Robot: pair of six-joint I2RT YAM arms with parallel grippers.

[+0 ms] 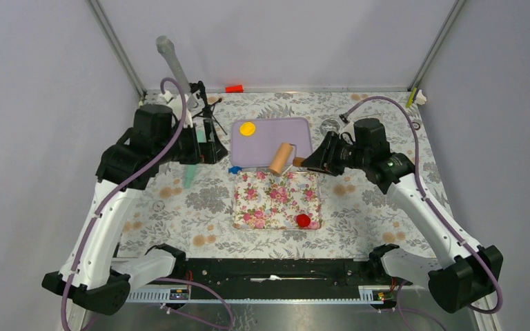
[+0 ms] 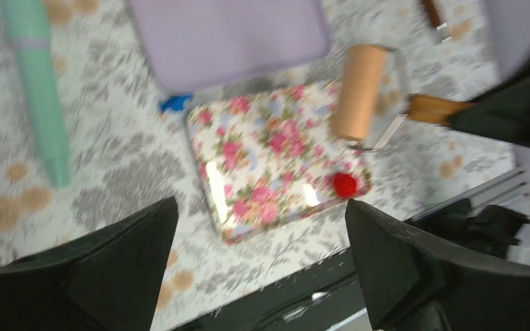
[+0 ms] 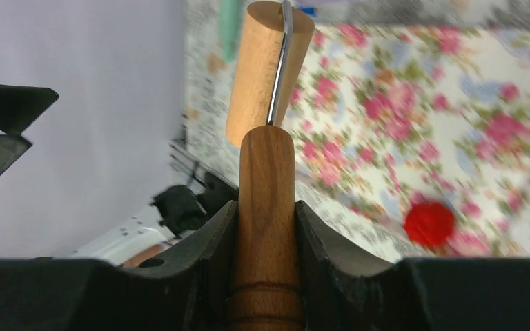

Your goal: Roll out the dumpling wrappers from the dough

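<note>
My right gripper (image 1: 315, 161) is shut on the wooden handle (image 3: 266, 207) of a roller (image 1: 279, 158), which hangs above the top edge of the floral board (image 1: 269, 196). A red dough piece (image 1: 303, 221) sits at that board's lower right, also visible in the right wrist view (image 3: 429, 223). My left gripper (image 1: 214, 152) stands open and empty left of the lilac tray (image 1: 269, 131); its fingers frame the board in the left wrist view. A yellow round piece (image 1: 247, 128) lies on the tray.
A green rolling pin (image 2: 38, 103) lies left of the board, a small blue item (image 1: 234, 169) by the tray's corner, a red block (image 1: 234, 88) at the back. The right arm covers much of the table's right side. The front left is clear.
</note>
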